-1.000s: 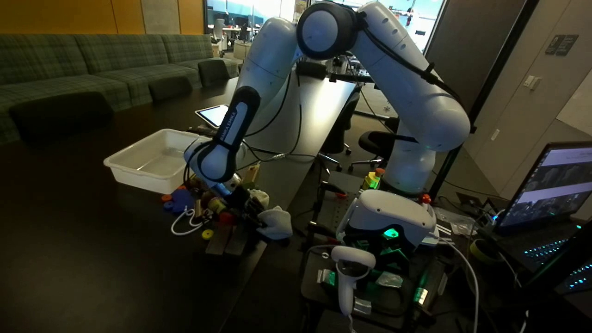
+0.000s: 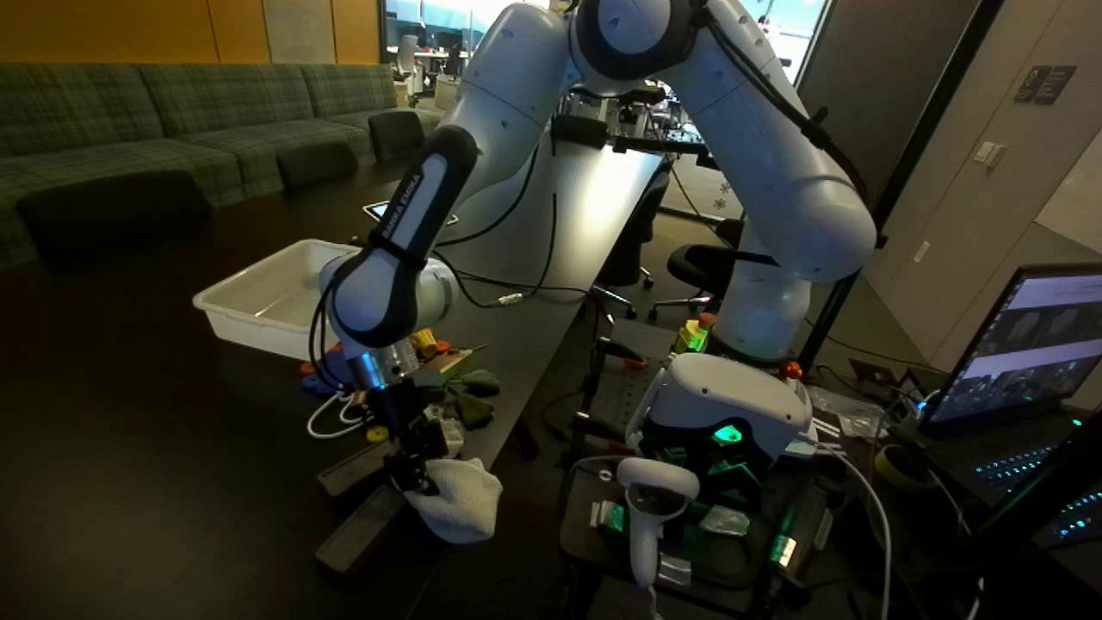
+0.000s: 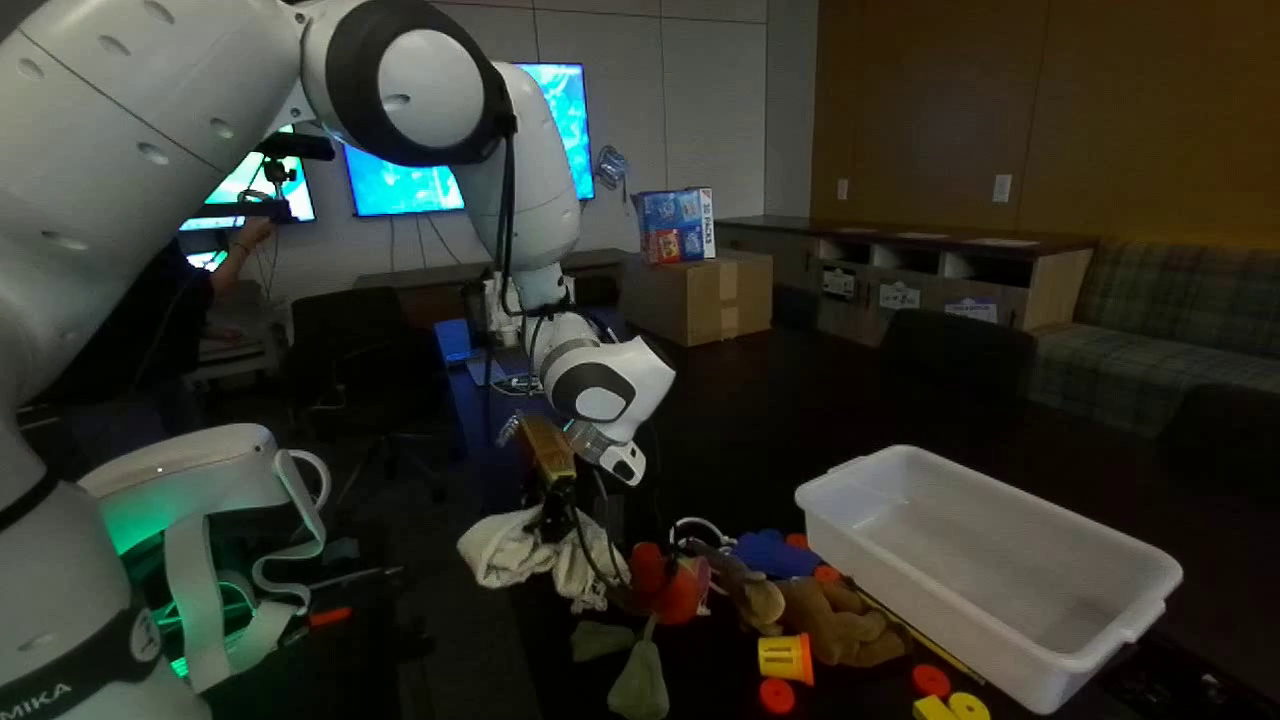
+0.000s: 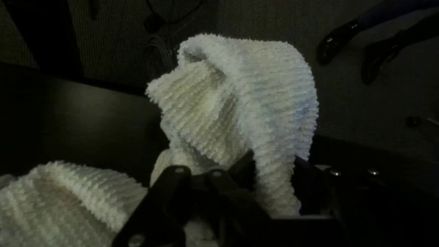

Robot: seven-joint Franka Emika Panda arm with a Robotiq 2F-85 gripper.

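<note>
A white ribbed cloth [image 4: 280, 94] is held by my gripper, whose dark fingers are shut on a fold of it. Most of the cloth bunches out past the fingertips. In exterior view 1 the gripper [image 2: 416, 470] points down near the table's edge, and the cloth [image 2: 461, 503] hangs beside it. From the other side, the cloth [image 3: 504, 550] shows as a crumpled pale bundle under the hand. Another white fold [image 4: 70, 197] fills the wrist view's lower left; whether it belongs to the same cloth I cannot tell.
An empty white bin [image 3: 978, 564] stands on the dark table [image 2: 155, 455]. Between it and the gripper lie a brown plush toy [image 3: 840, 618], a yellow cup [image 3: 786, 658], a blue item [image 3: 774, 552] and other small toys. The table's near left is clear in exterior view 1.
In exterior view 1 my gripper has moved left and toward the camera, carrying the cloth along. Two dark bars by the hand shifted the same way. The bin has stayed put.
</note>
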